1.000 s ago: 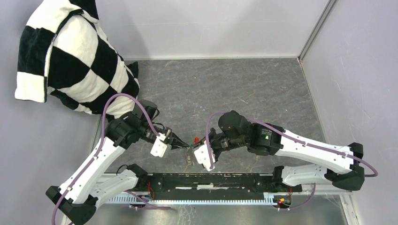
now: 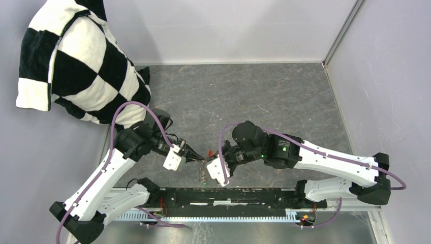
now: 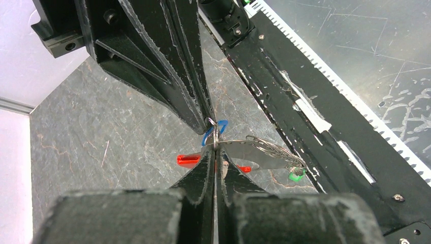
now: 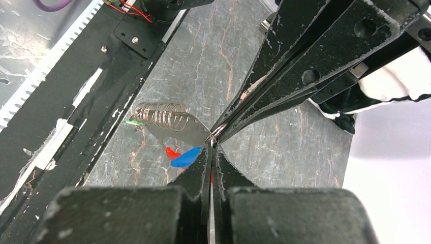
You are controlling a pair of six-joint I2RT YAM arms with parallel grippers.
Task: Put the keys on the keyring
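My left gripper and right gripper meet tip to tip above the floor, both shut. In the left wrist view, a thin upright strand of the metal keyring [image 3: 215, 134] rises from the left fingertips towards the right ones. Bright metal touches the right fingertips too; which part sits between them I cannot tell. Around the tips hang thin silver metal pieces with a wire coil [image 4: 162, 115], red key caps [image 3: 188, 160], a blue cap [image 4: 186, 157] and a green cap [image 3: 297, 175]. Fingers hide where keys and ring join.
A black rail [image 2: 223, 202] with a white toothed strip [image 2: 203, 216] runs along the front, close to the hanging coil. Back left lies a black-and-white checkered cushion [image 2: 84, 63]. The grey floor [image 2: 244, 91] behind the arms is clear.
The right gripper has shifted slightly left towards the left one. The red cap and the coil have moved left a little with it. The left arm looks still.
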